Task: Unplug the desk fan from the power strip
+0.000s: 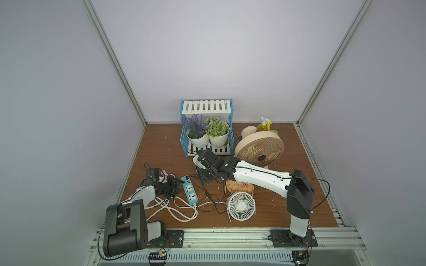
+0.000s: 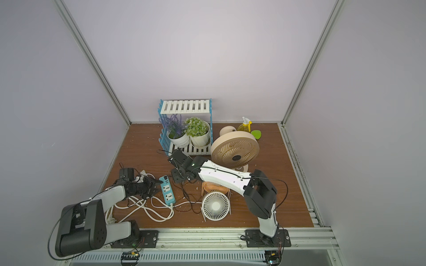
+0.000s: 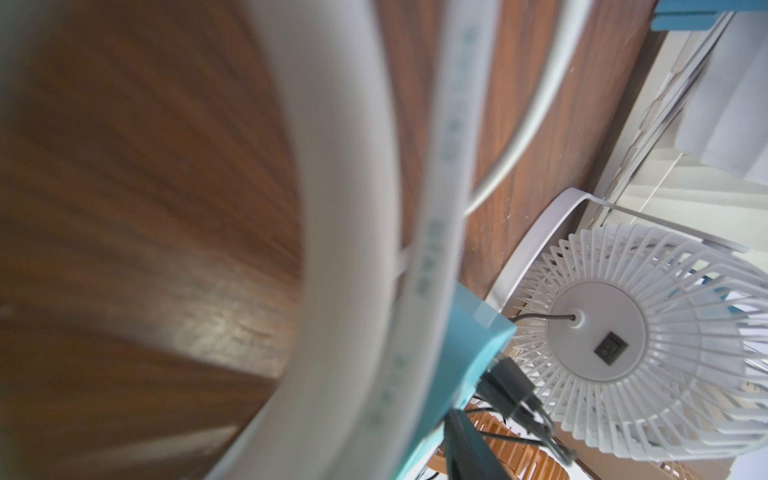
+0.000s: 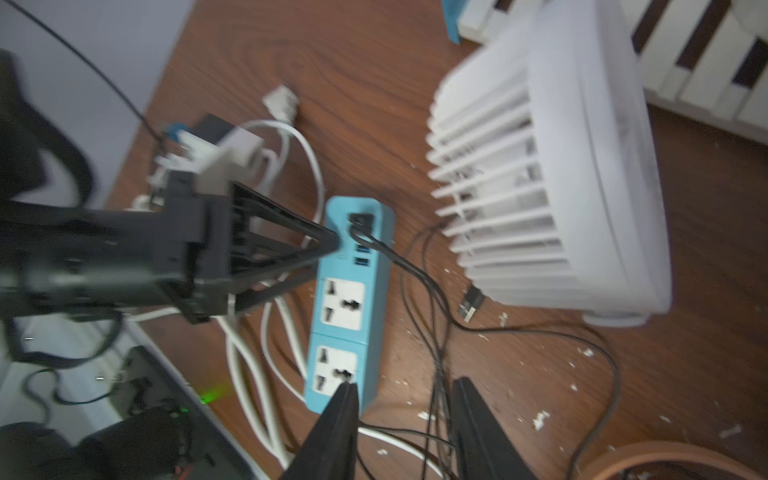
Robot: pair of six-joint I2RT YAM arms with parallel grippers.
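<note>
The blue power strip [image 1: 189, 191] lies left of centre, with a black plug [image 4: 360, 224] at its top end and a dark cable running off to the right. My left gripper is shut at the strip's upper left side; what is between its fingers is hard to tell. My right gripper hangs open above the cables, right of the strip, with nothing clearly held. A white fan [image 4: 592, 176] stands upright near it; another white fan [image 1: 242, 205] sits at the front, beside an orange fan [image 2: 213, 186].
A blue-and-white shelf with two potted plants [image 1: 217, 130] stands at the back. A large beige fan [image 1: 259, 146] and spray bottle [image 1: 267, 126] are at back right. Looped white cables crowd the front left; the back left of the table is clear.
</note>
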